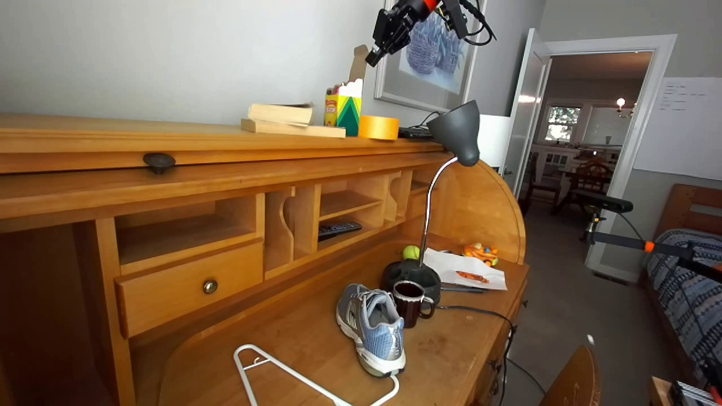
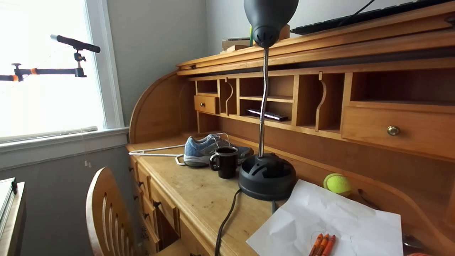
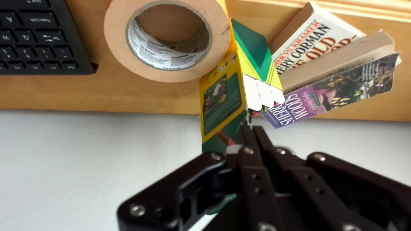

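The yellow-and-green crayon box [image 1: 349,108] stands on the desk's top shelf beside the tape roll [image 1: 378,128], its brown flap raised. My gripper [image 1: 371,60] is above it, its tip close to the flap's right edge; contact cannot be judged. In the wrist view the fingertips of my gripper are together with nothing visible between them. The crayon box [image 3: 223,96] lies just beyond them, partly covered by the fingers. Most of the crayons inside are hidden.
Beside the box are books [image 3: 308,54] and a black keyboard [image 3: 34,42]. The lamp head [image 1: 458,132] rises past the shelf's edge at right. Below, the desktop holds a shoe [image 1: 375,328], a mug [image 1: 409,303] and a white hanger [image 1: 291,372].
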